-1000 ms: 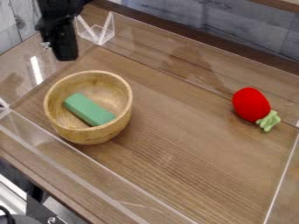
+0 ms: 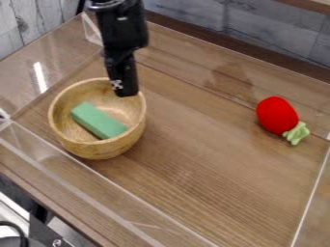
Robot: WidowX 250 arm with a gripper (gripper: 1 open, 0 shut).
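My black gripper [image 2: 119, 81] hangs just above the back rim of a round wooden bowl [image 2: 80, 147], its fingers shut with nothing seen between them. In the bowl lies a green rectangular block [image 2: 99, 121].
A red object with a green leafy top [image 2: 279, 115] lies on the right side of the wooden table [image 2: 206, 183]. The middle and front right of the table are clear.
My gripper has moved right and down, from the upper left toward the back of the bowl. The bowl, block and red object have not visibly moved.
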